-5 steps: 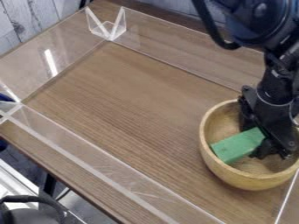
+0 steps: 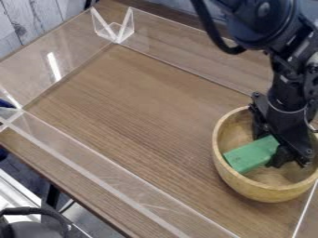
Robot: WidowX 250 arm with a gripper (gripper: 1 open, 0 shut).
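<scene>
At the right, a wooden bowl stands on the brown table. My gripper reaches down into it from the upper right, shut on a green object that lies tilted inside the bowl. The fingertips are partly hidden by the object and the dark gripper body.
The wooden table is clear across the middle and left. Transparent edge strips run along its sides, with a clear bracket at the top left. Dark equipment sits at the lower left, off the table.
The arm has shifted slightly, its upper part a little to the left. The green object and bowl have barely moved.
</scene>
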